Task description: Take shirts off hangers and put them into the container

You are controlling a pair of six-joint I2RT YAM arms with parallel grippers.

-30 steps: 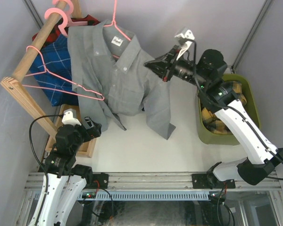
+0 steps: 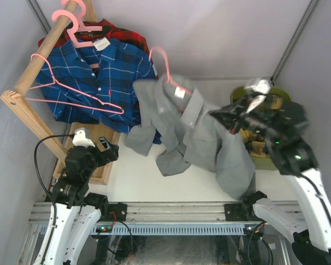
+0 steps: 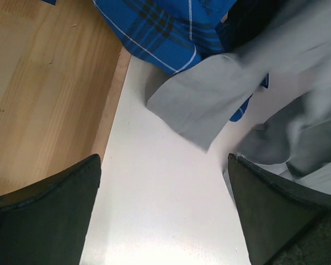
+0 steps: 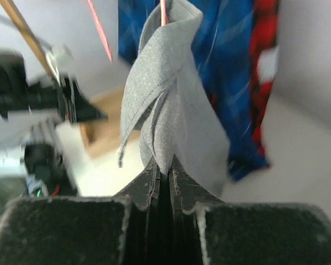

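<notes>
A grey shirt [image 2: 201, 135], blurred in the top view, hangs over the white table with a pink hanger [image 2: 164, 58] still in its collar. My right gripper [image 2: 223, 118] is shut on the shirt's shoulder; in the right wrist view the grey cloth [image 4: 168, 105] runs down between its closed fingertips. At the front left my left gripper [image 2: 109, 152] stands open and empty. In the left wrist view the shirt's lower parts [image 3: 201, 99] lie beyond its spread fingers [image 3: 71, 204].
A wooden rack [image 2: 41, 55] at left carries blue [image 2: 107, 83] and red plaid shirts [image 2: 121, 34] and an empty pink hanger [image 2: 71, 91]. An olive bin [image 2: 262, 163] with yellow-black plaid cloth stands at right, partly behind my right arm. The front of the table [image 2: 138, 185] is bare.
My right arm has carried the shirt and its hanger right, away from the rack, and nearer the front. The shirt has swung and bunched. My left arm has stayed put.
</notes>
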